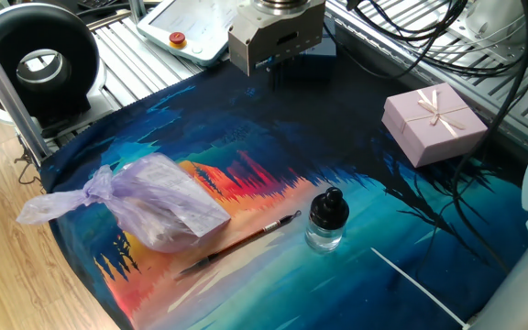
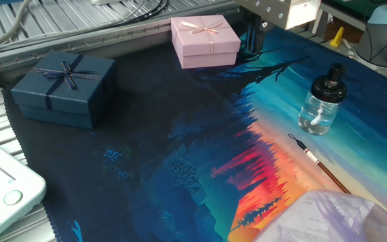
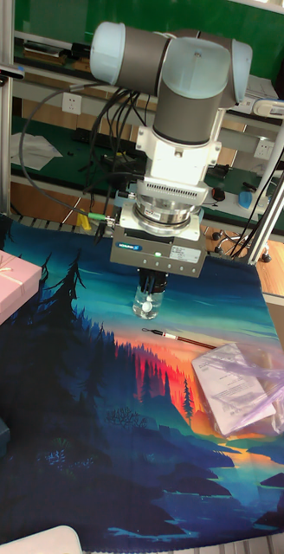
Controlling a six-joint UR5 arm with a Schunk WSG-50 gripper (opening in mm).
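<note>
My gripper hangs from the arm above the mat, its dark fingers close together. Nothing shows between them in exterior view 1. A clear glass bottle with a black dropper cap stands upright on the mat, well apart from the gripper. In exterior view 3 the bottle appears just below the fingers. A pink gift box with a ribbon sits closed near the mat's edge. The dark blue gift box, also closed with a bow, is partly hidden behind the gripper in exterior view 1.
A thin brush lies between the bottle and a purple plastic bag with a white block inside. A tablet with a red button rests beyond the mat's edge. Black cables hang near the pink box. Dark mat between the boxes is clear.
</note>
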